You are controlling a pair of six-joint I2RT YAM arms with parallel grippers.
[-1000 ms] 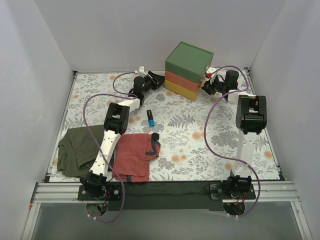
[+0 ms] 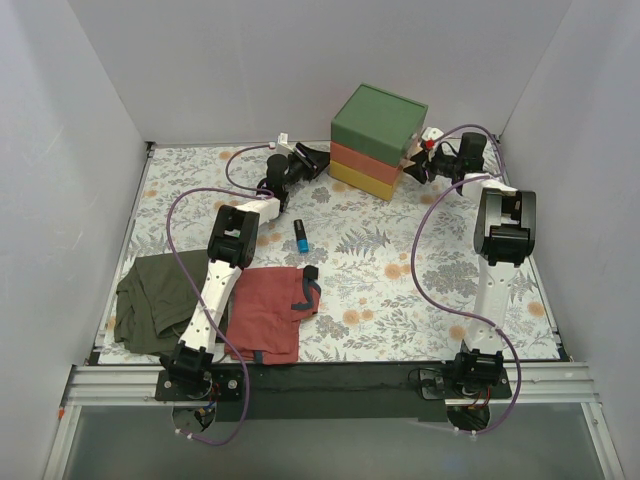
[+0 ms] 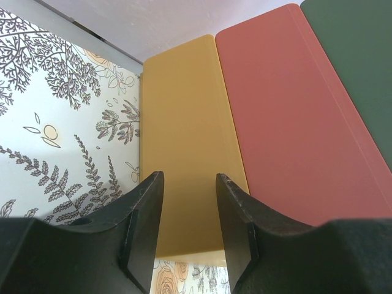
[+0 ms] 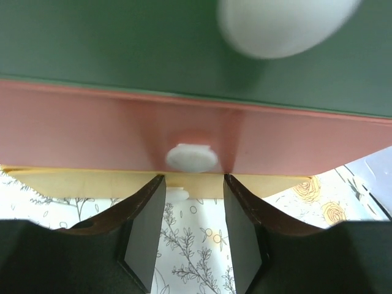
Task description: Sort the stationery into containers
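A stack of three drawer boxes stands at the back: green (image 2: 380,120) on top, coral red (image 2: 365,165) in the middle, yellow (image 2: 362,182) at the bottom. My left gripper is part open at the stack's left side, the yellow box's wall just beyond its fingers. On the right side, my right gripper is open, facing the drawer fronts. The red drawer's white knob (image 4: 192,158) shows just above the gap between its fingertips, not gripped. A black marker with a blue end (image 2: 301,236) lies on the table.
A dark green cloth (image 2: 160,300) and a red cloth item (image 2: 268,310) with a dark strap cover the front left. The patterned table (image 2: 400,320) is clear at front centre and right. Walls close off the back and sides.
My right arm has shifted slightly to the right, its gripper still beside the drawer fronts. The left arm, the drawer stack and the marker show no visible movement.
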